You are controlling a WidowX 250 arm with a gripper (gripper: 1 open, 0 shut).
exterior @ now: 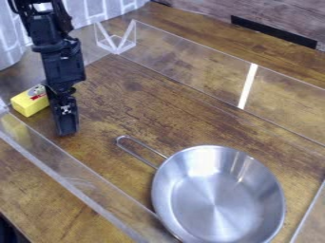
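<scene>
My black gripper (pixel 64 119) hangs low over the wooden table at the left, pointing down beside a yellow object (pixel 30 101) that looks like a sponge or block, partly hidden behind it. The fingers are dark and small in this view; I see nothing clearly held between them. A steel pan (pixel 219 195) with a wire handle lies at the lower right, apart from the gripper.
Clear plastic walls (pixel 84 182) run along the left and right of the work area, with a clear plastic bracket (pixel 116 38) at the back. The middle of the wooden table (pixel 172 109) is bare.
</scene>
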